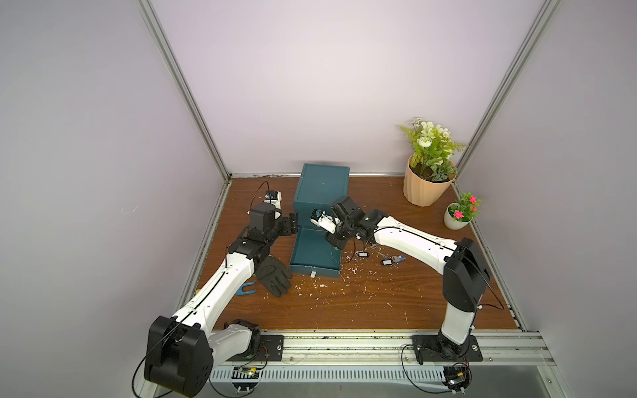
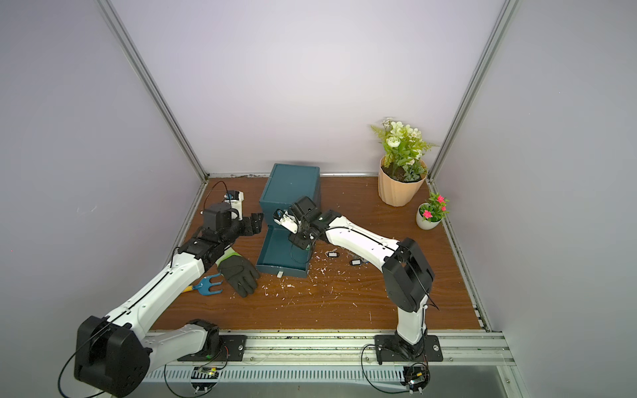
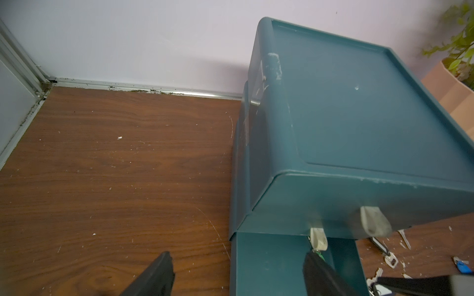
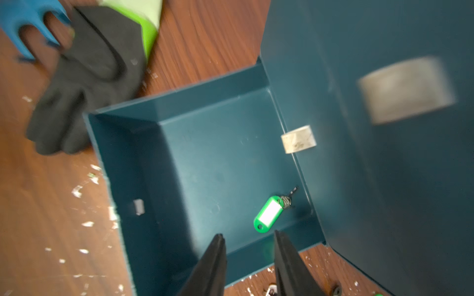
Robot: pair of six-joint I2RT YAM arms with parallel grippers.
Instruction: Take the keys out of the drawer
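A teal drawer unit point(image 1: 321, 182) stands at the back centre, its bottom drawer point(image 1: 308, 252) pulled out toward the front. A green key tag with keys point(image 4: 269, 214) lies inside near the drawer's corner, seen in the right wrist view. My right gripper hangs over the drawer, partly open with nothing visible between its fingers, short of the tag. My left gripper is open and empty, left of the unit beside the drawer.
A dark glove point(image 4: 93, 83) and blue garden fork point(image 2: 207, 285) lie left of the drawer. Several loose key tags point(image 2: 355, 262) lie to its right. Two potted plants point(image 1: 424, 185) point(image 1: 458, 219) stand at the back right.
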